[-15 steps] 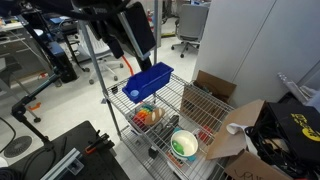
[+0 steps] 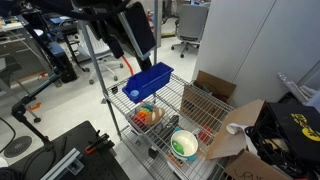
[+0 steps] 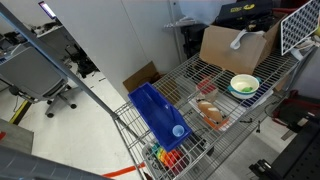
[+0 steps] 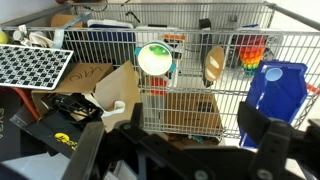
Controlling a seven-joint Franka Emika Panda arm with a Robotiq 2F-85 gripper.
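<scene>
In the wrist view my gripper shows its dark fingers well apart at the bottom, with nothing visible between them. It hangs above the wire rack (image 4: 180, 104), apart from everything on it. A blue bin (image 4: 278, 98) lies at the right side there, with a light blue round cup (image 4: 273, 74) at one end. The white bowl with a green rim (image 4: 155, 58) sits left of centre; green bits show inside it in exterior view 2. Beside it are a tan oval piece (image 4: 214, 63) and a multicoloured object (image 4: 252, 50).
An open cardboard box (image 2: 238, 140) stands at the rack's other end, with a white spoon-like item (image 3: 238, 40) at it. Black gear (image 2: 300, 125) and a white grid panel (image 3: 300, 28) are close by. Bare wire mesh (image 2: 195, 104) lies between bin and box.
</scene>
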